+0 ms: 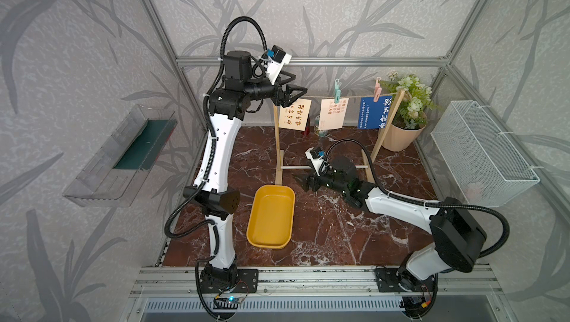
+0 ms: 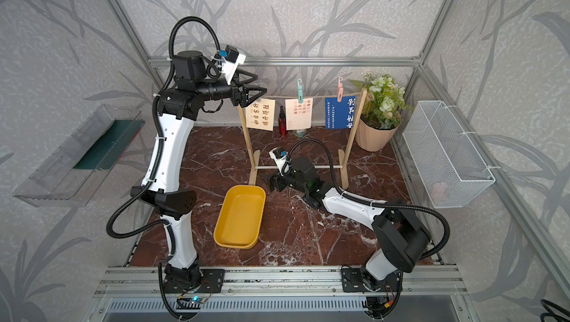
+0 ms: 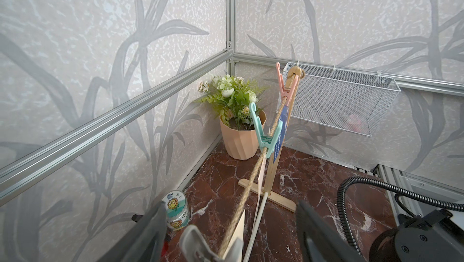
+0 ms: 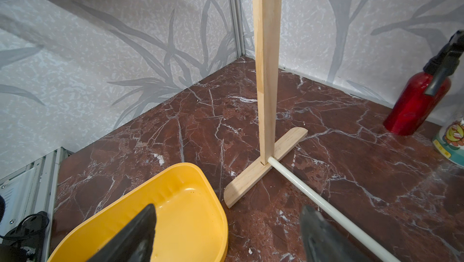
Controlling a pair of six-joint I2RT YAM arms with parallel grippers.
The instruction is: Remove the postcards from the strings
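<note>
Three postcards hang from the string on a wooden stand: cream, white and blue, with a teal clip over the white and a pink clip over the blue. My left gripper is at the string's left end, above the cream card; in the left wrist view a pale clip sits between its blurred, parted fingers, apparently not pinched. My right gripper is low, open and empty, near the left post's foot and the yellow tray.
A red spray bottle and a can stand behind the stand. A plant pot is at back right. Baskets hang on both side walls. The table's front middle is clear.
</note>
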